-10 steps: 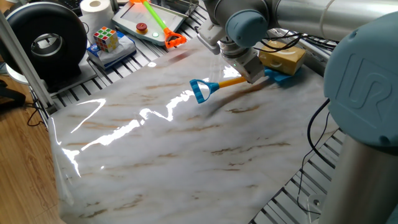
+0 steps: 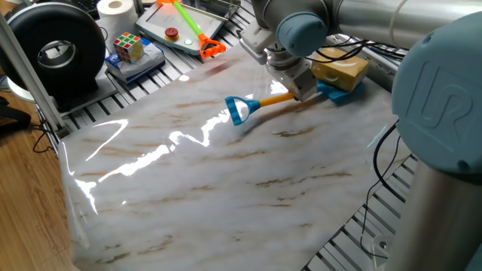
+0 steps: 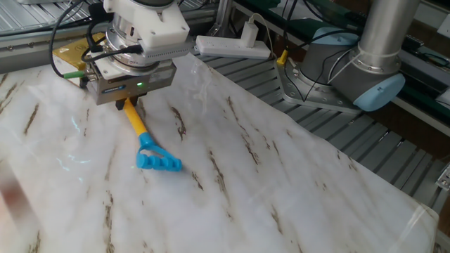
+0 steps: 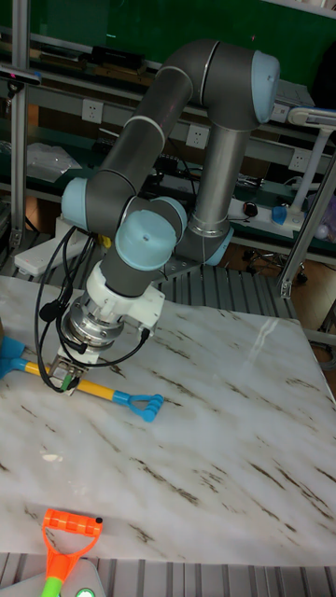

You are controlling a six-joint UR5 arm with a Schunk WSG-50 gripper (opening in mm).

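A toy shovel with a yellow shaft, a blue D-shaped handle and a blue blade is at the back of the marble-patterned table. My gripper points down over it, shut on the yellow shaft, with a dark finger showing beside the shaft. The handle sticks out to the gripper's left in exterior view 1. Beyond the gripper, the blade is partly visible near a yellow box. I cannot tell whether the shovel touches the table.
A green and orange toy tool lies over a grey panel with a red button. A puzzle cube sits on a blue and white box off the table. Most of the marble surface is clear.
Shovel and gripper have shifted slightly left together in exterior view 1, away from the yellow box. The box has not moved.
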